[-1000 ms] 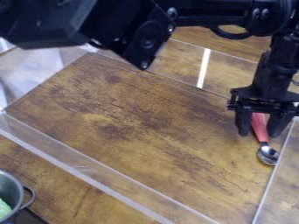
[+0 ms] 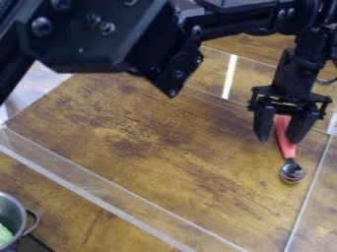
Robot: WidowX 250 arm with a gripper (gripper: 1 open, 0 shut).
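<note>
A scoop with a red handle (image 2: pixel 287 145) and a metal head (image 2: pixel 291 172) lies on the wooden surface at the right, head toward the camera. My black gripper (image 2: pixel 281 128) hangs over the handle's far end, its two fingers apart on either side of it. Whether they touch the handle cannot be seen.
A metal pot (image 2: pixel 11 219) with something green in it sits at the lower left. The middle of the wooden surface (image 2: pixel 145 167) is clear, crossed by clear strips near its edges. The upper arm covers the top left.
My gripper has shifted left over the handle, and the upper arm has moved with it. The scoop has moved slightly left, its head now a little to the left of where it was.
</note>
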